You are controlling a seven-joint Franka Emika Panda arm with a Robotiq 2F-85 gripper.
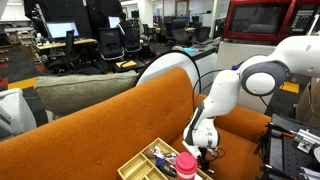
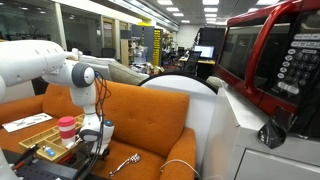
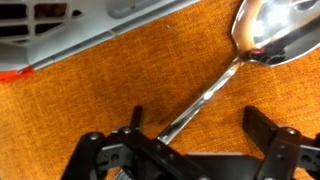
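Note:
A shiny metal spoon [image 3: 205, 98] lies slantwise on the orange seat in the wrist view, its bowl at the upper right and its handle running down between the fingers. My gripper is open, one black fingertip on either side of the handle, with a gap to each. In exterior view 1 the gripper [image 1: 205, 156] points down close to the seat, right of the pink-red cup. The spoon under it cannot be made out clearly there.
A grey slotted container [image 3: 90, 28] lies at the wrist view's upper left. A wooden tray [image 1: 133, 167] with small items and a pink-red cup [image 1: 186, 165] stand left of the gripper. Another silver utensil [image 2: 124, 163] lies on the seat. The backrest [image 2: 150, 115] rises behind.

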